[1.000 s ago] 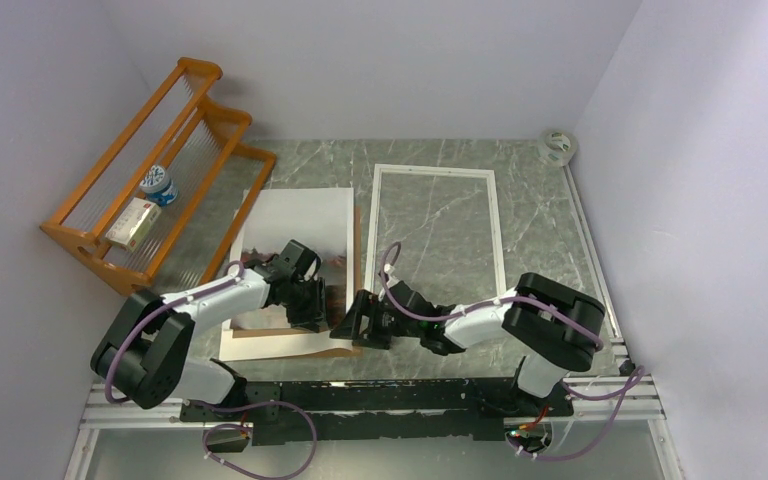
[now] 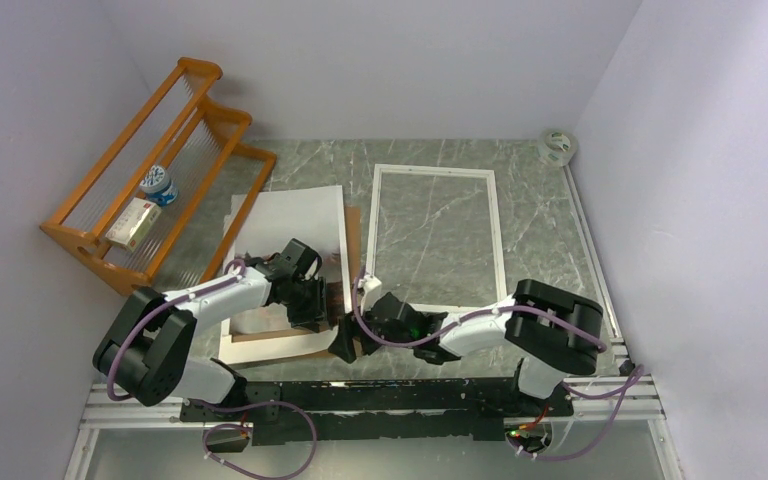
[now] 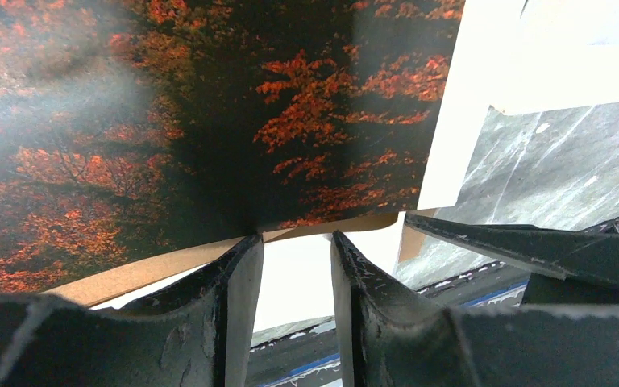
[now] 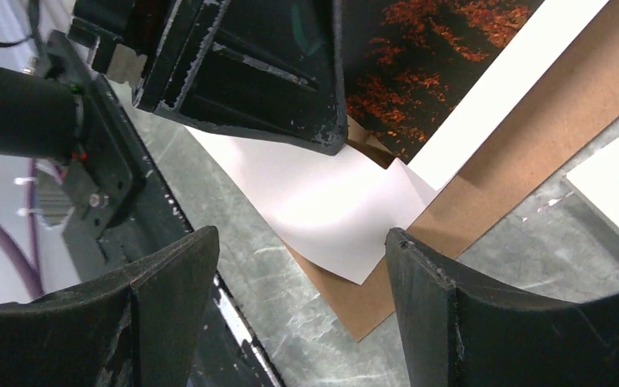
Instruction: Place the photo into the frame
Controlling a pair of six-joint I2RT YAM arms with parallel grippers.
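Note:
A photo (image 3: 306,89) of dark trees with orange leaves lies in a clear cover on a white sheet (image 2: 270,348), seen in the left wrist view. Brown board (image 4: 532,153) shows underneath in the right wrist view. My left gripper is shut on the near edge of the white sheet, just below the photo, where the sheet bends up. Over the sheet's near right corner, my right gripper has its fingers apart, with one finger (image 4: 407,250) close to the lifted corner. The white frame (image 2: 435,172) lies empty to the right.
A wooden shelf (image 2: 165,170) with a blue-lidded jar (image 2: 158,186) and a small box (image 2: 134,224) stands at left, close to the photo stack. Tape (image 2: 557,147) sits at the back right. Bare marble lies right of the frame.
The photo stack's clear cover and white right edge have shifted left and turned slightly. My right gripper has dipped toward the near corner. The left arm has hardly moved.

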